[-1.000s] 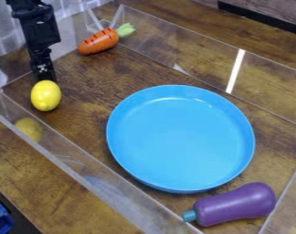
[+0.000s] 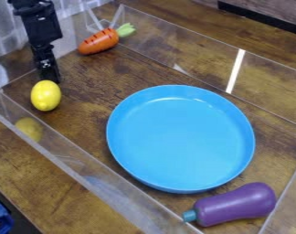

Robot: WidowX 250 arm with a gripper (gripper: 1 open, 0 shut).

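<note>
My black gripper (image 2: 43, 66) hangs at the upper left, low over the wooden table, just above and behind a yellow lemon-like object (image 2: 46, 95); its fingers are small and dark, hard to make out. An orange toy carrot (image 2: 100, 40) with green top lies to its right at the back. A large blue plate (image 2: 180, 137) sits in the middle right. A purple toy eggplant (image 2: 234, 205) lies at the front right.
A clear low wall (image 2: 96, 178) runs diagonally along the left and front, with a yellow shape seen through it. The wood between lemon, carrot and plate is clear.
My gripper has shifted slightly to the right. The lemon, carrot, plate and eggplant look unchanged.
</note>
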